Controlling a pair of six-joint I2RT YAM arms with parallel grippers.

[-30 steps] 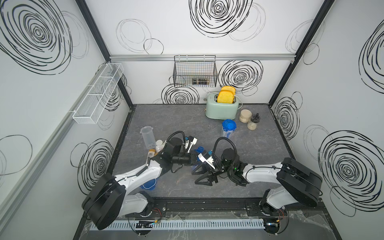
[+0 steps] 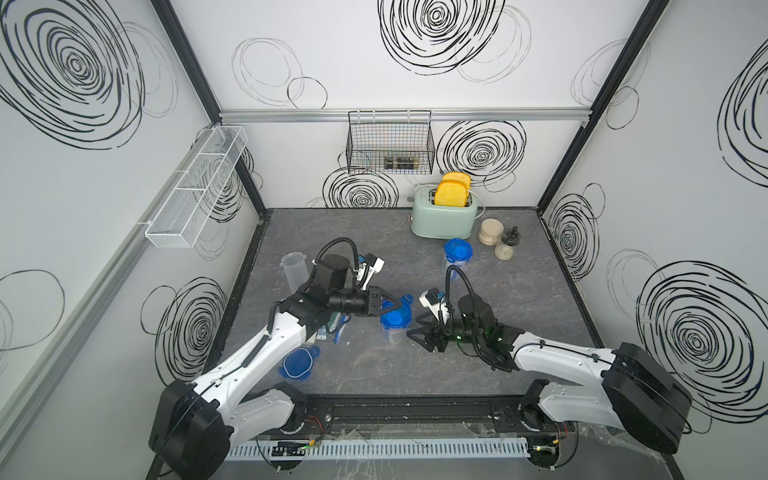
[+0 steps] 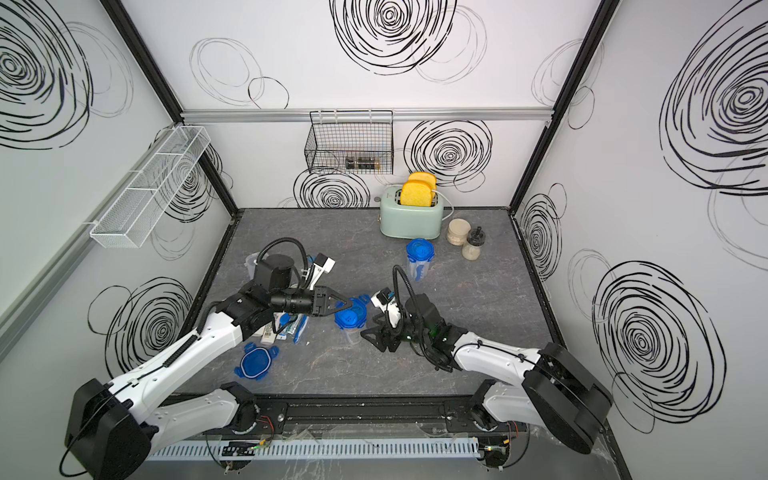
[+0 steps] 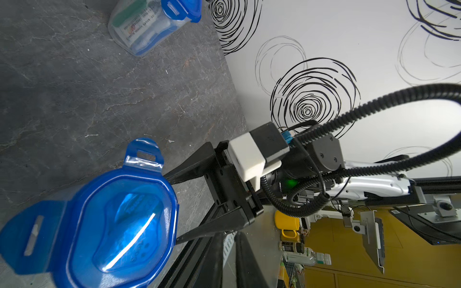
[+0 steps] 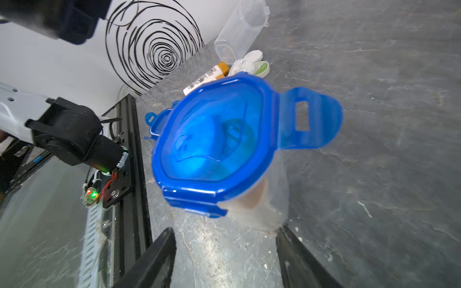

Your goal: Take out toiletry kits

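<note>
A clear container with blue lid (image 2: 395, 317) stands at the middle front, its latch flaps out, between my grippers. My left gripper (image 2: 390, 304) hangs over its left side, fingers apart; my right gripper (image 2: 417, 340) is low to its right, fingers apart with the container beyond its fingertips in the right wrist view. A second lidded container (image 2: 457, 256) with items inside stands behind to the right. Loose toiletries (image 5: 206, 79), an empty clear container (image 2: 294, 270) and a detached blue lid (image 2: 297, 364) lie at the left, partly hidden by my left arm.
A toaster with yellow slices (image 2: 440, 220), a beige jar (image 2: 490, 233) and a small bottle (image 2: 506, 244) stand at the back right. A wire basket (image 2: 389, 148) hangs on the back wall, a white rack (image 2: 192, 188) on the left wall. The back left table is clear.
My left gripper has risen slightly from the middle container, uncovering more of it. My right gripper has moved right and up, away from it.
</note>
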